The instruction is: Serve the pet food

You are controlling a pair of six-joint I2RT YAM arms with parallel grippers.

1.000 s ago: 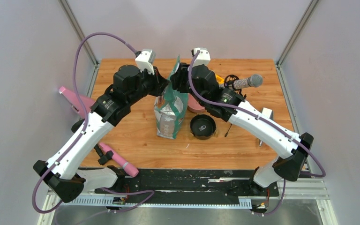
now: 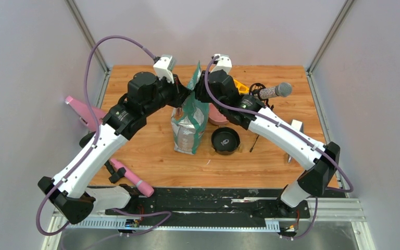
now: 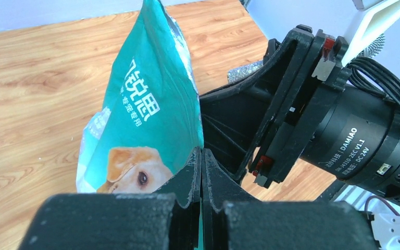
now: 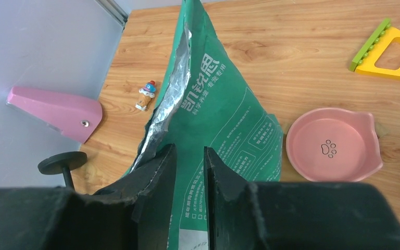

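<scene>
A teal and silver pet food bag (image 2: 187, 130) with a dog's picture stands upright in mid-table, its top between both grippers. My left gripper is shut at the bag's top edge; whether it pinches that edge is unclear. My right gripper is part open over the bag's green side, fingers apart, the silver-edged top seam beside its left finger; nothing is visibly held. A black bowl (image 2: 225, 138) sits right of the bag, and a pink paw-print bowl (image 4: 330, 146) lies behind that, partly hidden from above.
A yellow tool (image 4: 390, 57), small toy (image 4: 146, 94), microphone (image 2: 281, 89) with cable and white object (image 2: 296, 126) lie around. Pink objects (image 2: 135, 177) are at the left and front left. Bare wood shows at the front middle.
The right arm has shifted slightly, its wrist a little farther left and its elbow moved left. My left arm has moved very slightly; the bag looks unchanged.
</scene>
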